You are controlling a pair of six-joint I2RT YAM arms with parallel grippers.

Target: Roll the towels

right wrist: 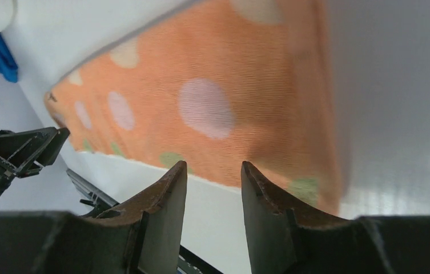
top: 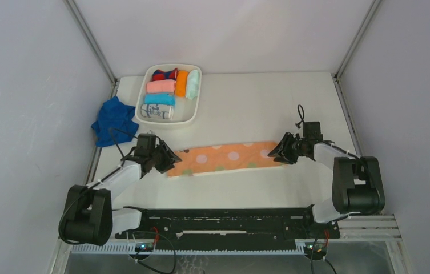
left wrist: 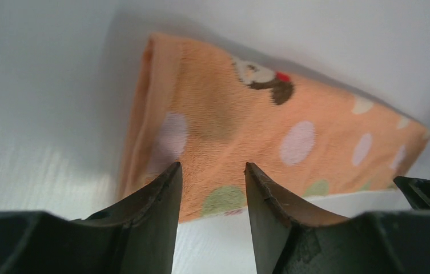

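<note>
An orange towel with pale and green dots (top: 224,158) lies folded into a long flat strip across the middle of the table. Over its left end stands my left gripper (top: 169,159), open, with a clear gap between its fingertips in the left wrist view. My right gripper (top: 279,156) is at the strip's right end, its fingers (right wrist: 169,194) likewise apart. Neither pair of fingers pinches the cloth. In the left wrist view the towel's left edge (left wrist: 161,74) shows as a raised fold.
A white bin (top: 196,105) at the back left holds several rolled towels, one of them orange (top: 181,83). A crumpled blue towel (top: 115,121) lies left of the bin. The table behind and in front of the strip is bare.
</note>
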